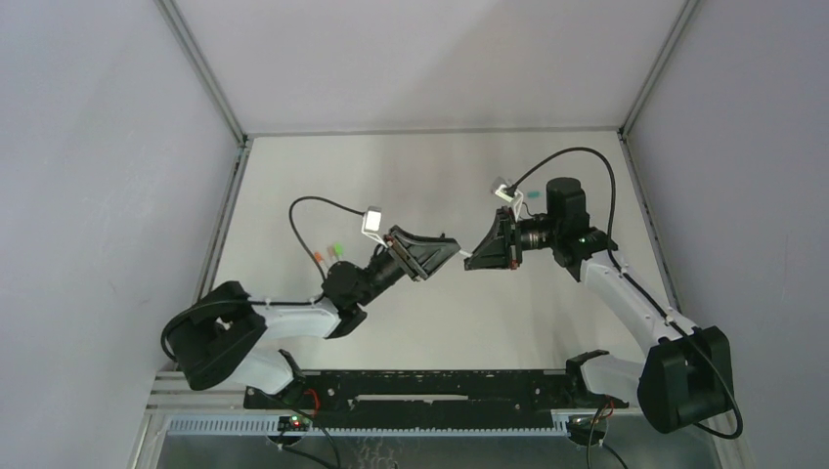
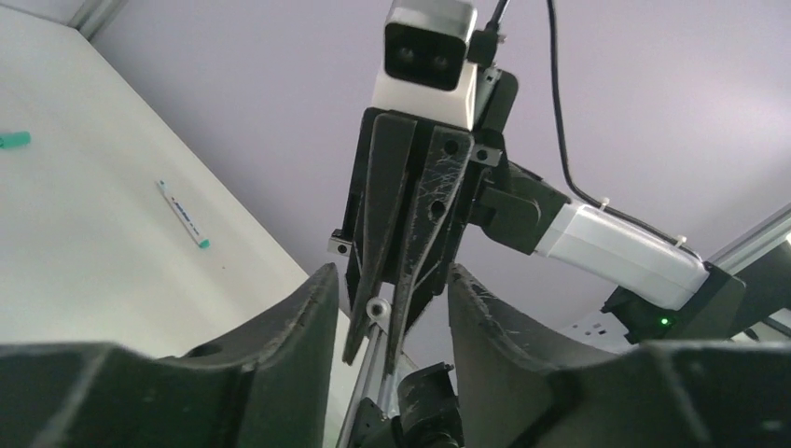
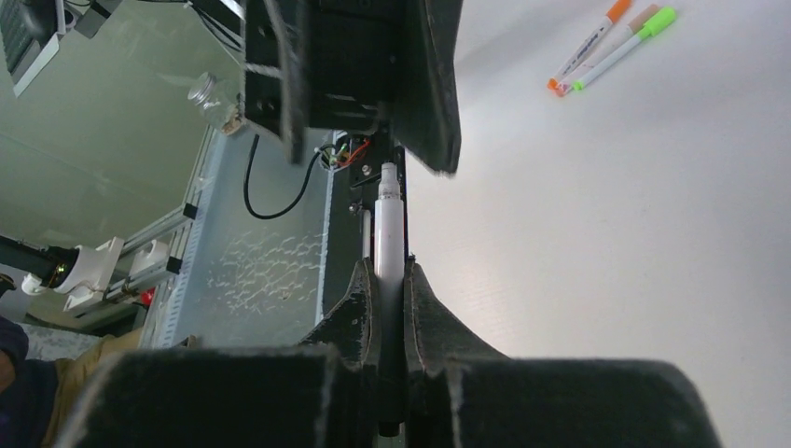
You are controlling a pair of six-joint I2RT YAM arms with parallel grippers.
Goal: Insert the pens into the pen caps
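A white pen point(image 3: 389, 233) sits upright in the right wrist view, clamped in my right gripper; its tip points toward my left gripper. In the top view that pen point(image 1: 464, 252) shows between the two grippers near the middle. My left gripper is part open, its fingers either side of the pen's end as seen in its own view, with a small gap to it in the top view. Orange, pink and green pens point(image 3: 623, 49) lie on the table at left; another pen point(image 2: 183, 213) lies at the right.
The white table point(image 1: 420, 332) is mostly clear in front and behind the arms. A teal item lies near the back right. Walls stand at the sides.
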